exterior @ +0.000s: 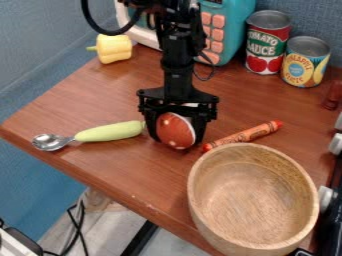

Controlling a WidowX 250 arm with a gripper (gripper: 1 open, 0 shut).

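My black gripper point(178, 118) is low over the middle of the wooden table, its fingers around a red round object point(174, 131) with pale markings. Whether the fingers are pressed tight on it is hard to tell. A wooden bowl point(253, 201) sits at the front right, and an orange crayon point(243, 135) lies between the red object and the bowl's back side.
A metal spoon with pale green handle point(107, 132) lies left. A yellow pepper-like object point(114, 47), a teal toy appliance point(227, 20), a tomato can point(266, 43) and a second can point(305, 62) stand behind. The left tabletop point(74, 100) is clear between the green handle and the yellow pepper-like object.
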